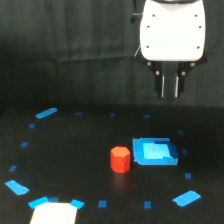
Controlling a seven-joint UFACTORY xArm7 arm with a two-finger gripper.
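Observation:
A red block (120,160) with a six-sided outline stands upright on the black table, just right of centre. To its right lies a blue square tray (155,152) with a lighter blue patch inside. My gripper (171,88) hangs high above and behind the tray, toward the upper right. Its two dark fingers point down, apart from each other, and only the dark backdrop shows between them. It touches neither the block nor the tray.
A pale yellowish box (54,213) is cut off by the bottom edge at left. Blue tape strips (17,187) and small blue squares mark the table. Around the red block the surface is clear.

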